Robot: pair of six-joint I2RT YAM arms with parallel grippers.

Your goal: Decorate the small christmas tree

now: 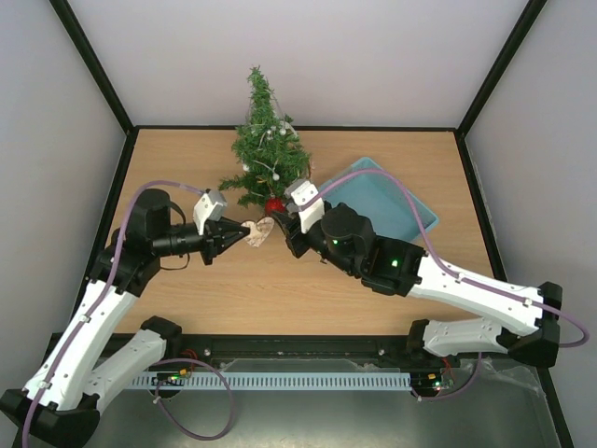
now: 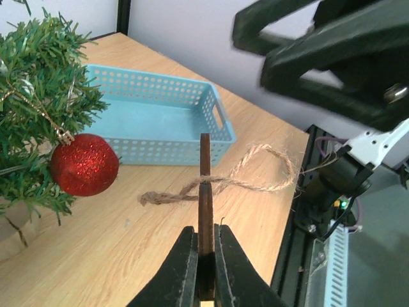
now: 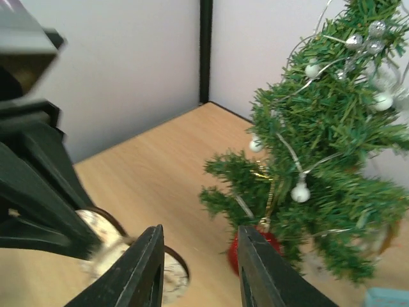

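My left gripper (image 1: 244, 231) is shut on a flat wooden ornament (image 1: 260, 231), which shows edge-on in the left wrist view with its twine loop (image 2: 262, 187) sticking out to the right. In the right wrist view the ornament (image 3: 171, 276) is partly hidden behind dark fingers. Just right of it, my right gripper stands open, its fingers (image 3: 151, 265) apart and no twine visible between them. The green Christmas tree (image 1: 268, 149) stands at the back. It carries a white-beaded light string and a red glitter ball (image 2: 85, 165) on a low branch.
A blue perforated basket (image 1: 396, 207) lies right of the tree, partly behind the right arm; it looks empty in the left wrist view. The wooden table (image 1: 270, 299) is bare in front. Both grippers are close together before the tree.
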